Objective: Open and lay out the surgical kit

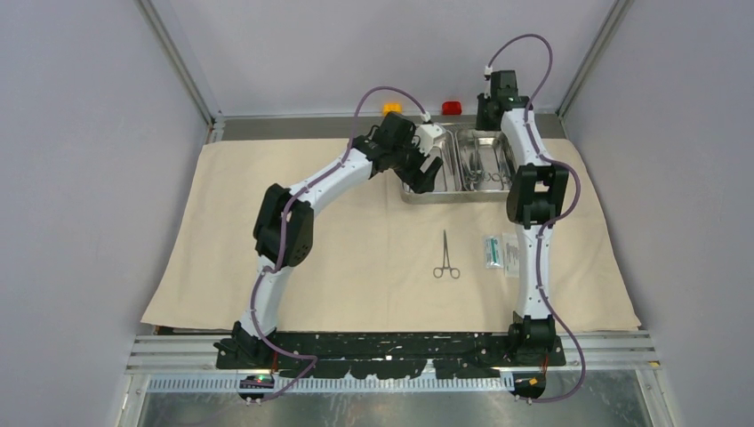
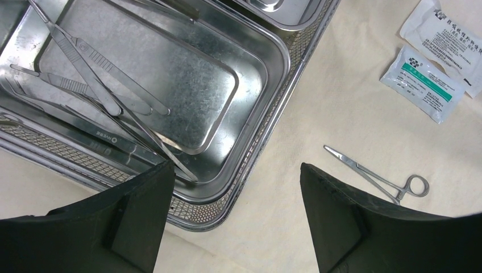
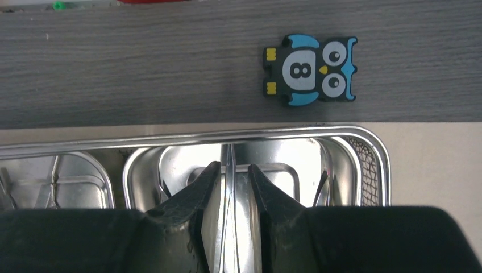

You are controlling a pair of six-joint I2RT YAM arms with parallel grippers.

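A steel mesh kit tray (image 1: 458,197) holds two inner trays at the back of the cloth. Tweezers (image 2: 122,79) and a scalpel handle (image 2: 74,122) lie in the left inner tray. Over its front corner my left gripper is open, its fingers far apart and empty. My right gripper stands over the far part of the right inner tray, its fingers parted by a small gap. A slim steel instrument (image 3: 229,156) shows in that gap, with no clear contact on either finger. More instruments (image 1: 476,165) lie in the right inner tray.
On the cloth (image 1: 338,276) lie forceps with ring handles (image 1: 446,258), a green-striped packet (image 1: 493,253) and a white packet (image 1: 511,258). An owl figure (image 3: 310,70) sits on the grey strip behind the tray. The cloth's left side is clear.
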